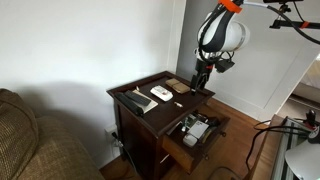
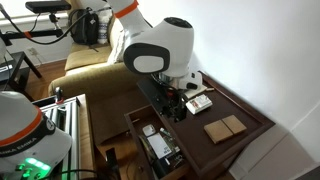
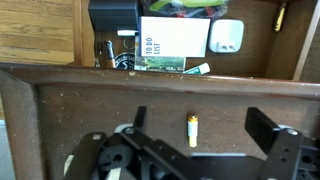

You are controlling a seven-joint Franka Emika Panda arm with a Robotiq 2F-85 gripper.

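Note:
Over the dark cabinet top, my gripper stands open, its two black fingers wide apart. A small tube with a white and yellow body and a dark end lies on that top, between the fingers as the wrist view looks down. Nothing is held. From the side, the gripper hangs near the right end of the cabinet, apart from the small light item on it. In the second exterior view the arm hides part of the cabinet top.
The open drawer holds a to-do list pad, a white square case, a black box and a lip-balm-like tube. On top sit a brown wallet-like object and a white object.

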